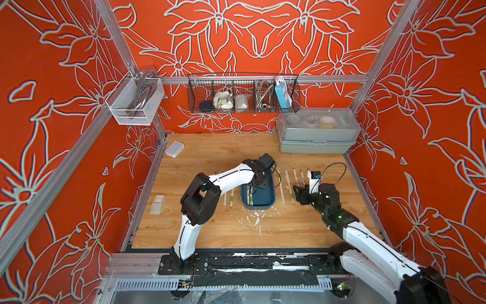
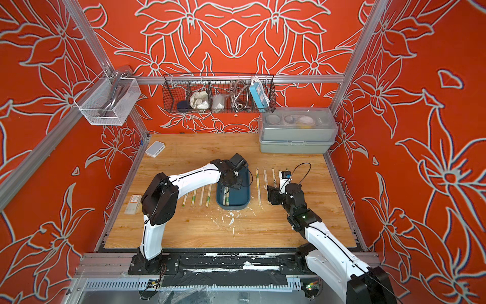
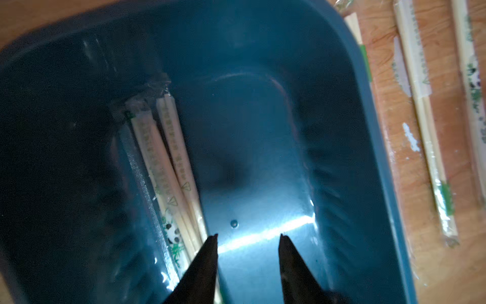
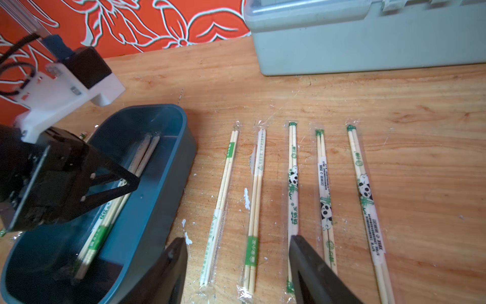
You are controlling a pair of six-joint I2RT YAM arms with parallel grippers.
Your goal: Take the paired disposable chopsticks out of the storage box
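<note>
The storage box [image 3: 354, 116] is a deep blue tub standing on the table. Along one side of its floor lie wrapped chopstick pairs [image 3: 163, 177], close together and partly overlapping. Inside the box, my left gripper is part open above the floor, its fingers apart beside the chopsticks and nothing visibly held. Right of the box, several wrapped pairs [image 4: 255, 202] lie roughly parallel on the wood. Over these hangs my right gripper, part open, with only table and chopsticks showing below the gap. The left fingertips partly cover the box's chopsticks in the right wrist view.
More wrapped pairs [image 2: 193, 197] lie left of the box. A lidded grey-green container [image 1: 319, 131] stands at the back right. White scraps [image 1: 257, 219] litter the wood in front of the box. The table's back left is mostly clear.
</note>
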